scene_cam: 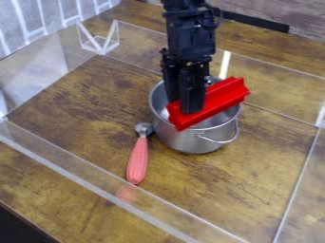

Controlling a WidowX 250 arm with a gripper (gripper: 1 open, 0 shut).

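My black gripper (189,95) hangs over a steel pot (193,140) near the middle, shut on a red block (214,102). The block is tilted, at the pot's mouth, and covers much of the opening; whether it touches the pot cannot be told. The fingertips are partly hidden behind the block. A pink-handled utensil (137,160) with a metal head lies left of the pot.
The wooden table (76,121) is largely clear to the left and front. Transparent panels run along the left and right edges. A small white frame (99,40) stands at the back left, and a pale strip shows behind the pot.
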